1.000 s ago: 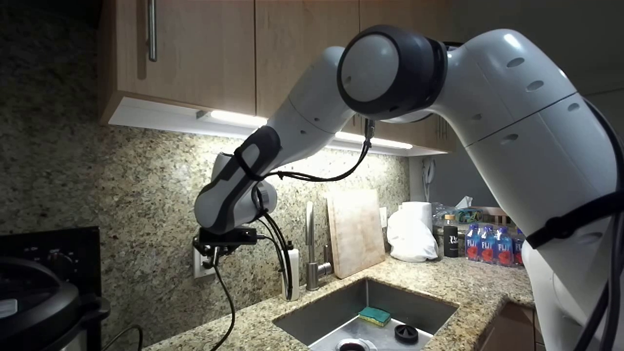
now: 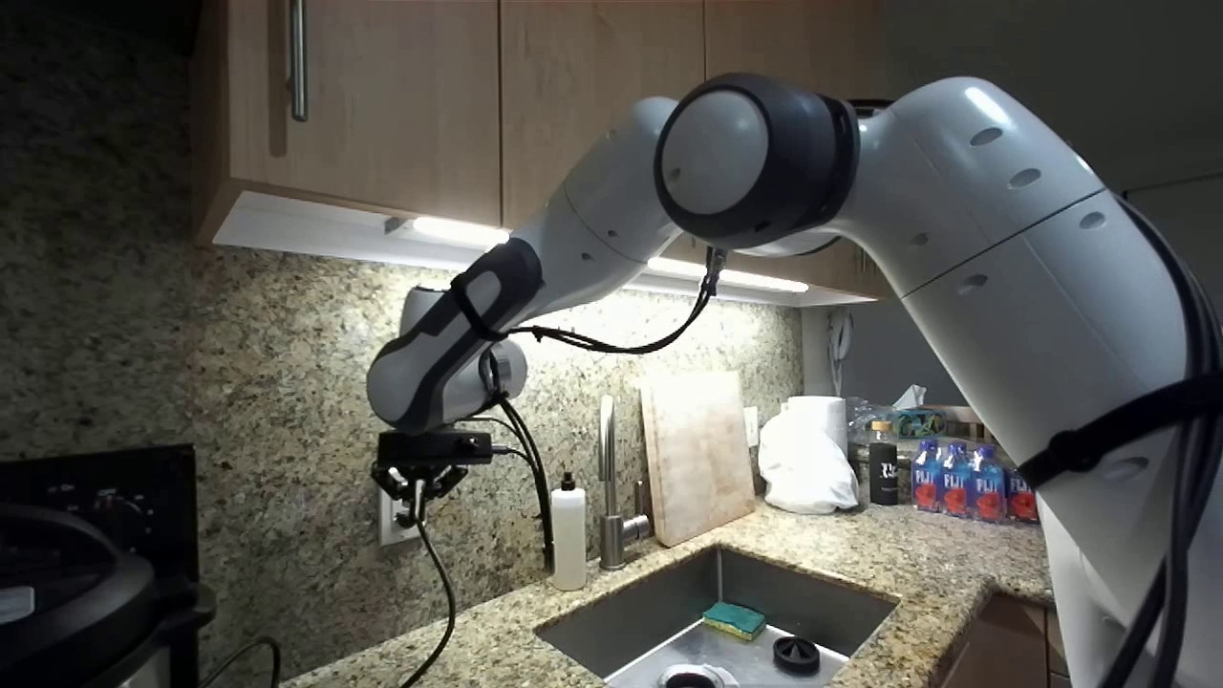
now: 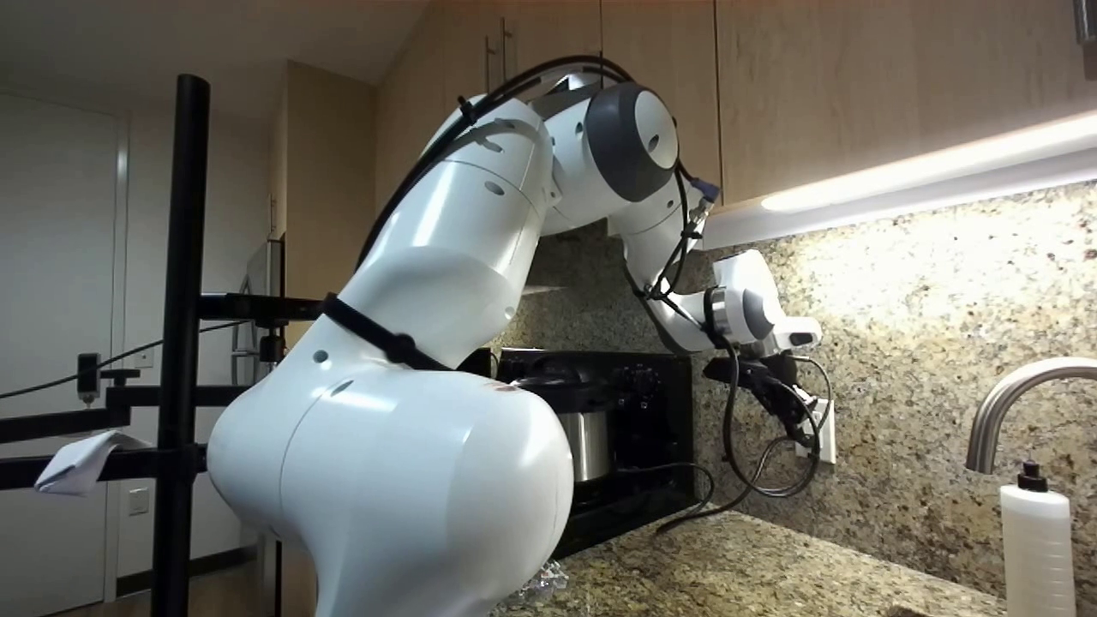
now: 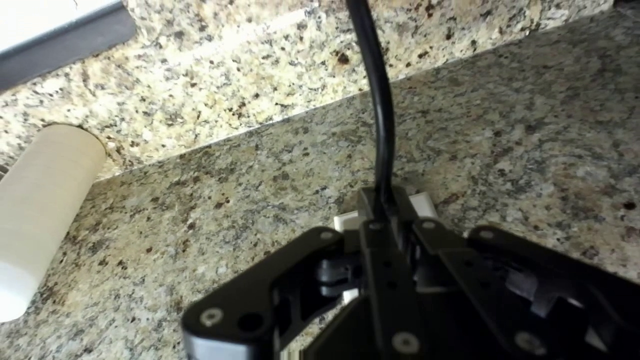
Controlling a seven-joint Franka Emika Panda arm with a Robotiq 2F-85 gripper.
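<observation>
My gripper (image 2: pixel 413 511) is shut on the end of a black power cord (image 4: pixel 378 90), in front of the granite wall. From the fingers (image 4: pixel 379 240) the cord rises in the wrist view; in exterior view 1 it droops to the counter. Right behind the fingertips lies a white wall outlet (image 4: pixel 423 205), largely covered by the gripper. Exterior view 2 also has the outlet (image 3: pixel 828 432) beside the fingers. The plug's prongs are hidden, so I cannot tell whether they touch the outlet.
A white soap bottle (image 2: pixel 568 539) and the faucet (image 2: pixel 610 493) stand to the right of the gripper, behind the sink (image 2: pixel 751 568). A black cooker (image 2: pixel 69 585) is at the left. Cabinets (image 2: pixel 378 103) hang above the arm.
In exterior view 1, the arm's wrist and gripper have shifted slightly left and up, with the cord still held. The soap bottle is now clear of the arm's cables.
</observation>
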